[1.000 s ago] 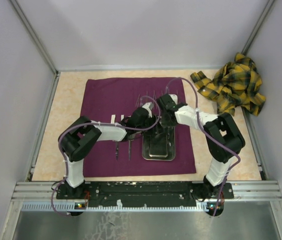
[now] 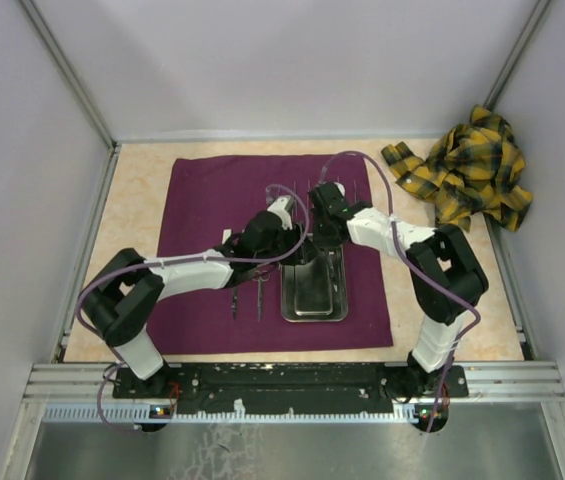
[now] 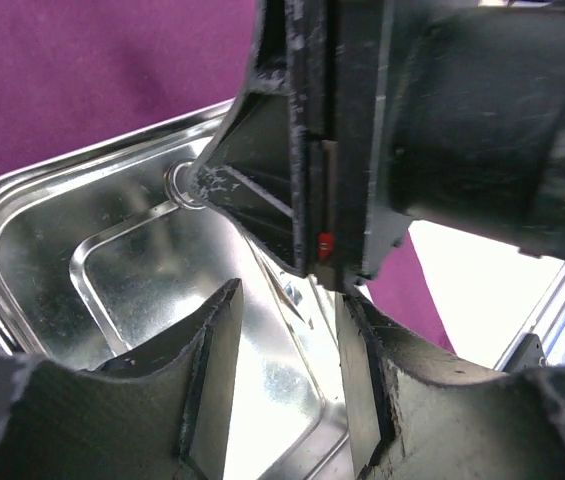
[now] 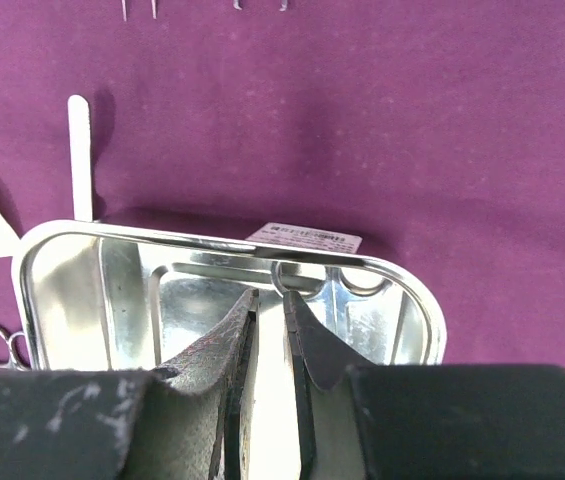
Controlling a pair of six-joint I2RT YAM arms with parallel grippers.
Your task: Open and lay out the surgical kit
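Note:
The steel tray (image 2: 312, 310) lies on the purple cloth (image 2: 202, 330) with metal instruments in it, including ringed handles (image 4: 297, 278). My left gripper is part open over the tray, nothing seen between its fingers, close by the right gripper's dark body. My right gripper is shut above the tray, its fingertips nearly together. A white label (image 4: 302, 236) shows at the tray's rim. White-handled tools (image 4: 80, 150) and scissors (image 4: 2, 345) lie on the cloth beside it.
A yellow-black checked cloth (image 2: 467, 165) is bunched at the back right. More instruments lie along the back of the purple cloth. Its left part is mostly clear. Walls bound the table at back and sides.
My left arm has shifted slightly left and changed its bend. The tray has moved a little left. The right arm has moved only slightly.

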